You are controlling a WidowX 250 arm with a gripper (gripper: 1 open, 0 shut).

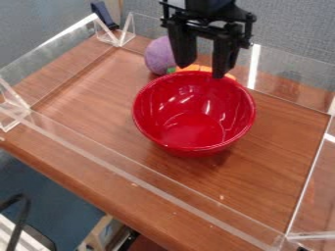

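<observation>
A black gripper (205, 59) hangs at the top centre, open, its two fingers apart over the back rim of a red bowl (193, 123). The bowl stands upright and empty on the wooden table. Behind it, partly hidden by the gripper, are a purple round object (160, 58) and something orange-yellow low at the bowl's back.
Clear acrylic walls edge the wooden table (92, 108) on several sides. The table's left and front parts are free. Below the front edge at lower left are the floor and some dark and pale items.
</observation>
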